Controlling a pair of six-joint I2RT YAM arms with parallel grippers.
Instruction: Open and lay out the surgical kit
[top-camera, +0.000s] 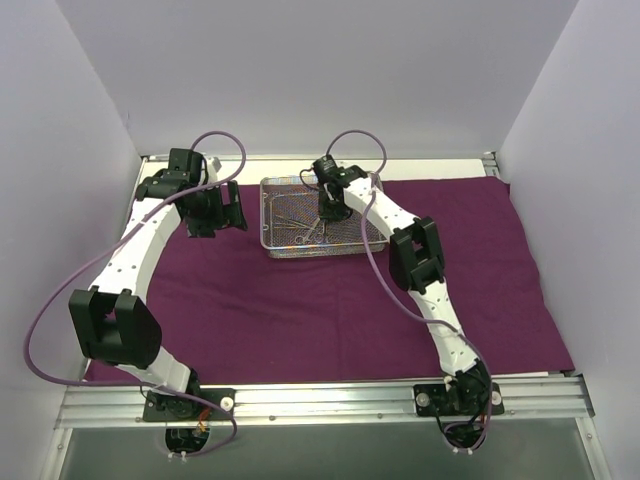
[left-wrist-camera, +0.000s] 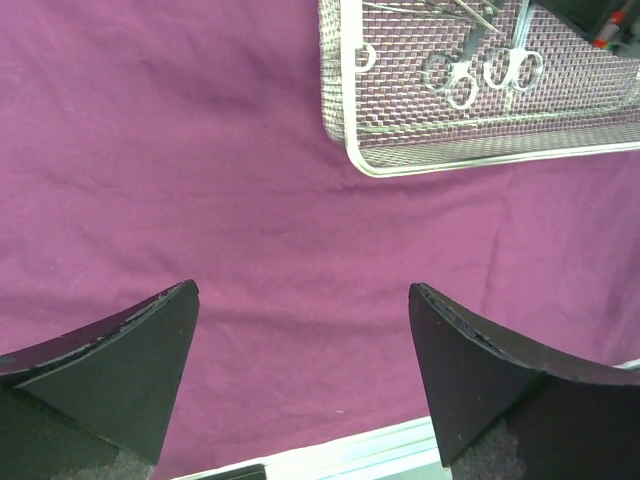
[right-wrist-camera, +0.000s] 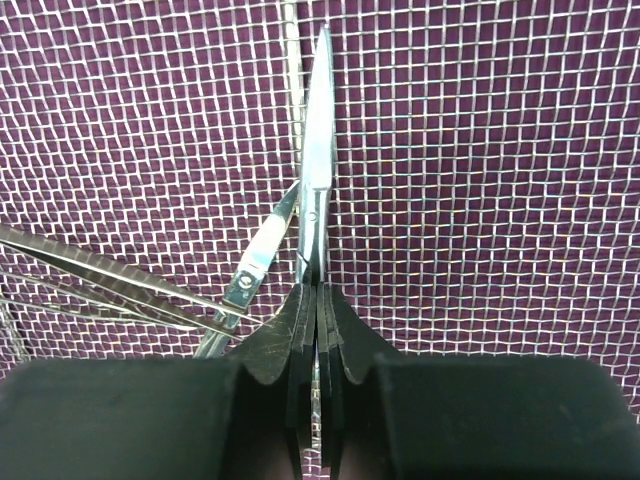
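In the top view a wire-mesh tray (top-camera: 285, 252) stands on the purple cloth (top-camera: 265, 320) with several metal instruments inside. My right gripper is shut, its tips low over the mesh at the shank of a pair of closed scissors (right-wrist-camera: 319, 130). Whether the shank is pinched or lies just under the tips, I cannot tell. Left of it lie another slim blade (right-wrist-camera: 262, 245) and some tweezers (right-wrist-camera: 90, 265). Ring handles of two scissors (left-wrist-camera: 513, 68) show in the left wrist view. My left gripper is open and empty, hanging above cloth left of the tray.
The cloth is bare in front of the tray and to its right. A metal rail (top-camera: 330, 395) runs along the front edge, and grey walls (top-camera: 320, 80) close off the back and sides. Purple cables (top-camera: 95, 260) loop along both arms.
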